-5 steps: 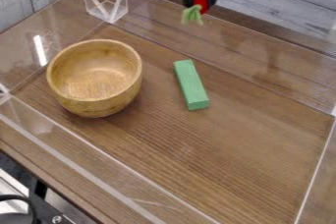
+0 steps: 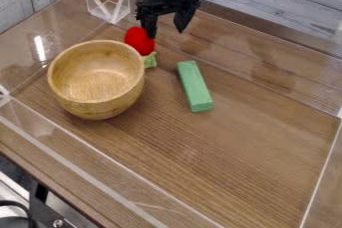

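A red object with a light green part point(image 2: 139, 42) sits just behind the large tan bowl point(image 2: 94, 84), by its back-right rim. My black gripper point(image 2: 168, 18) is at the top centre, open, above and behind the red object. A green rectangular block point(image 2: 195, 85) lies right of the bowl on the wooden table point(image 2: 247, 152).
A clear wire-like holder point(image 2: 107, 2) stands at the back left. The right and front of the table are clear. The table's left edge is at the lower left.
The red object was raised in my gripper at the top; it is now lower, behind the bowl, and the gripper has opened and stands apart above it.
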